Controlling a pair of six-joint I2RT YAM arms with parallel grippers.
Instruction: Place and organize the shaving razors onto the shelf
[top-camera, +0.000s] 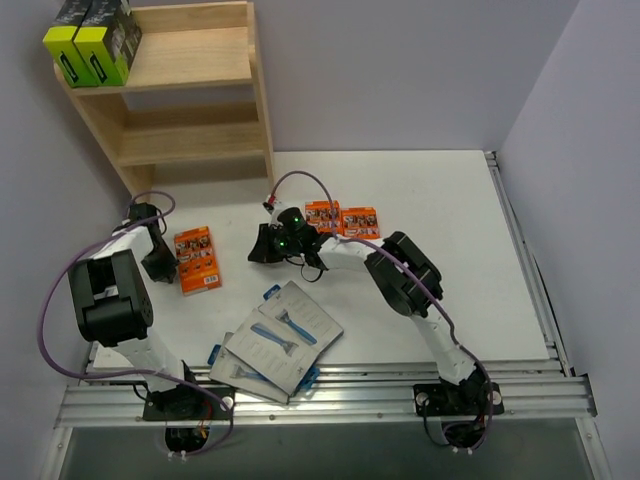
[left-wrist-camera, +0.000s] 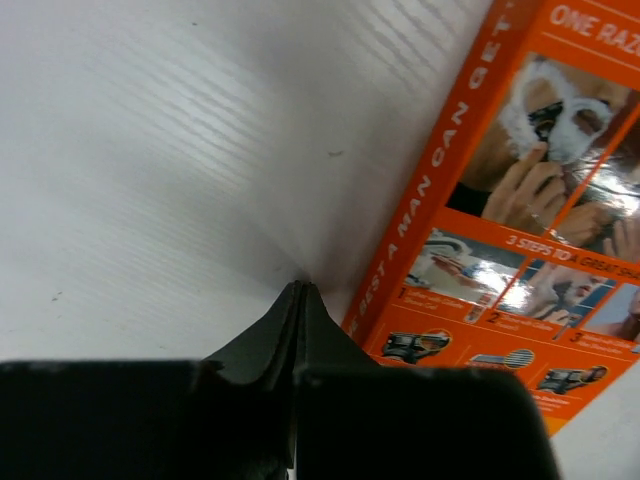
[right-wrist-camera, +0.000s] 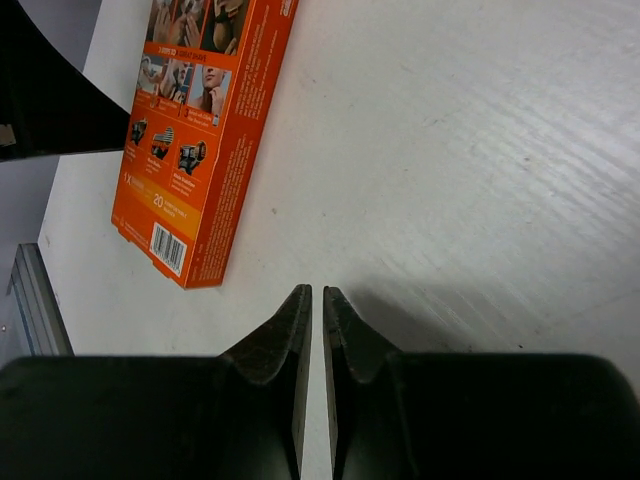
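An orange razor box lies flat on the table in front of the shelf. My left gripper is down beside its left edge; in the left wrist view that gripper looks shut, tips together, close to the spine of the box. No object shows between those fingers. On the right of the box, apart from it, my right gripper hovers low; seen from its wrist, it is shut and empty. Two more orange boxes lie farther right, one partly behind the right arm.
Green-and-black boxes stand on the shelf's upper board at the left; its middle board is bare. Razor cards with blue razors lie overlapping near the front edge. The table's right side is otherwise clear.
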